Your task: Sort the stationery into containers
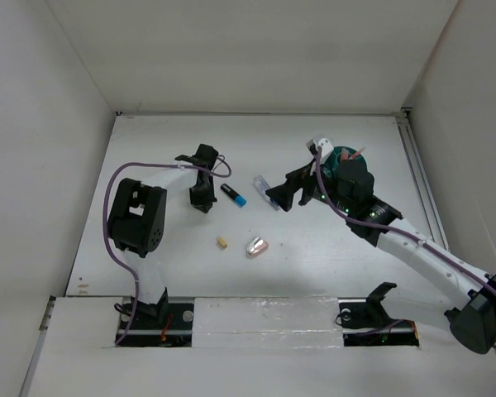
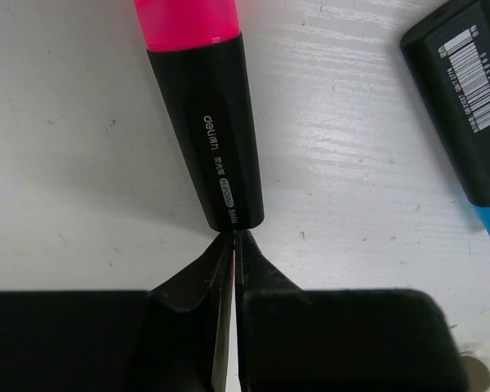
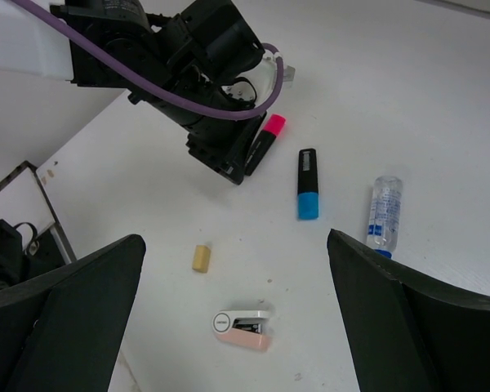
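The pink-and-black highlighter lies on the table just beyond the tips of my left gripper. Those fingers are closed against each other with nothing between them, and the pen's black end meets or nearly meets the tips. Beside it rests a blue-and-black highlighter. A clear tube with a blue end, a pink-and-white stapler and a small tan block also lie loose. My right gripper is spread wide and empty, raised over the table at the right.
A green round container holding some pinkish sticks stands at the back right, partly hidden by my right arm. Bare table stretches along the back and at the front right.
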